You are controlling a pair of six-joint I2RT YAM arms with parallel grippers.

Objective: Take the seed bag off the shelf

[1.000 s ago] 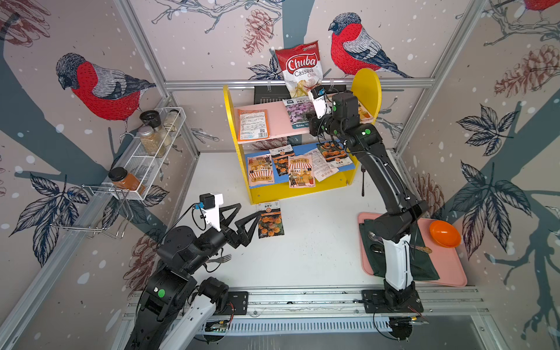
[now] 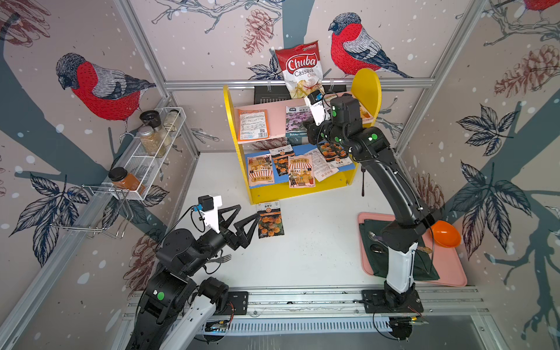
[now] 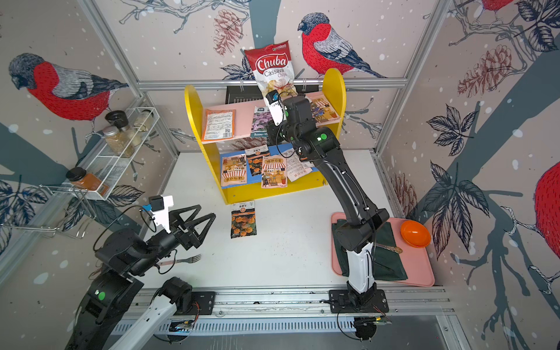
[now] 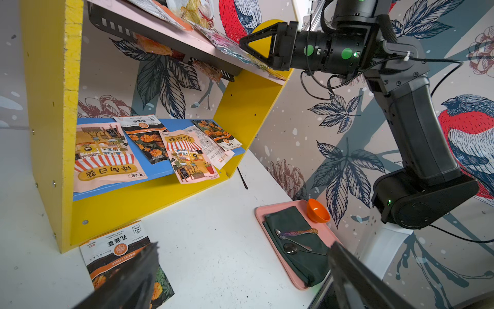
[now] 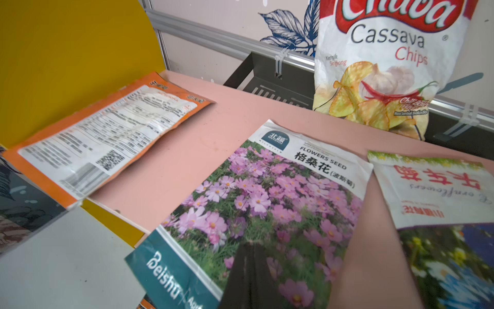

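A seed bag with pink cosmos flowers [image 5: 267, 190] lies on the pink upper shelf [image 5: 205, 128], its teal bottom end sticking out past the front edge. My right gripper is shut, its fingertips over the lower part of this bag; nothing shows between them. Whether they press on the bag is hard to tell. Another seed bag, marigold [image 2: 270, 219], lies flat on the table before the shelf. My left gripper [image 2: 249, 212] stands open and empty just left of that bag.
An orange-edged bag [image 5: 113, 134] and a cornflower bag [image 5: 442, 195] flank the cosmos bag. Behind hangs a chips bag [image 5: 391, 67]. Several packets lie on the blue lower shelf [image 4: 159, 167]. A pink tray [image 2: 460, 268] stands at right; the table's middle is clear.
The cosmos bag has slid towards the shelf's front edge and turned straighter. My right gripper has moved forward over the edge with it. The left arm stays put.
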